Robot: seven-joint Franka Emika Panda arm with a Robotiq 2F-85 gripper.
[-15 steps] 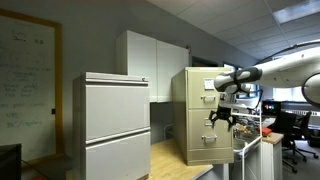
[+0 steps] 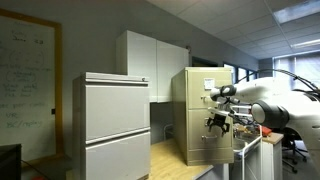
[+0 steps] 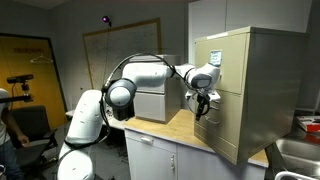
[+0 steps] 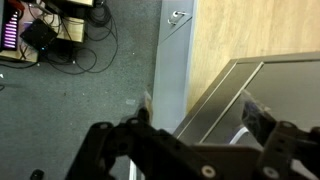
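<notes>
A beige filing cabinet with several drawers stands on the wooden tabletop. In exterior view 2 its side panel faces the camera and the drawer fronts point left. My gripper hangs in front of the drawers, and exterior view 2 also has the gripper beside the drawer fronts. In the wrist view the gripper is open, its fingertips wide apart. Nothing shows between them. The cabinet's grey metal face lies near the right finger; whether they touch, I cannot tell.
A light grey drawer cabinet stands farther left, with white wall cabinets behind. A sink lies to the right in exterior view 2. Cables lie on the floor. Some bare tabletop separates the cabinets.
My arm has come down along the front of the beige cabinet, and the gripper sits lower than before. The cabinets look unmoved.
</notes>
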